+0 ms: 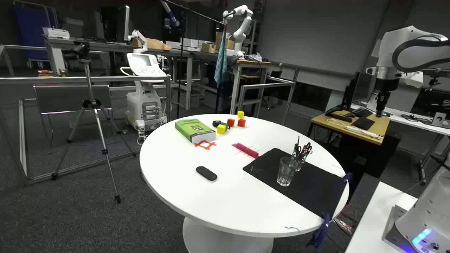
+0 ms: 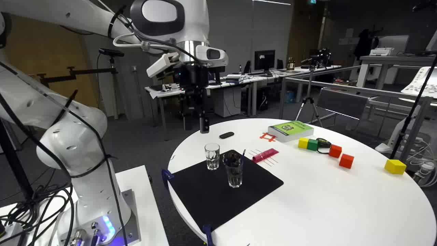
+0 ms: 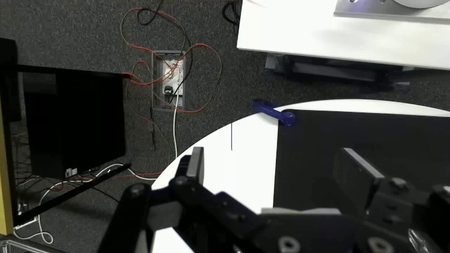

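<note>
My gripper is open with nothing between its fingers, one finger [image 3: 195,165] to each side of the wrist view. It hangs pointing down, near the table's edge by the black mat [image 3: 310,160]. In exterior view 2 the gripper [image 2: 195,124] appears above and in front of the clear empty glass [image 2: 212,157], apart from it. A second glass [image 2: 235,176], holding scissors and a pen [image 1: 297,143], stands upright on the mat near the empty one. At the wrist view's lower right edge, a bit of glass [image 3: 418,244] shows, mostly hidden by the gripper.
Elsewhere on the white round table [image 1: 190,202] lie a black oblong object [image 1: 206,173], a pink roll [image 1: 245,150], an orange-red frame [image 1: 205,144], a green book [image 1: 195,130] and several coloured cubes [image 2: 346,160]. Blue clamps [image 3: 272,111] grip the mat's corners. The table's front right is clear in exterior view 2.
</note>
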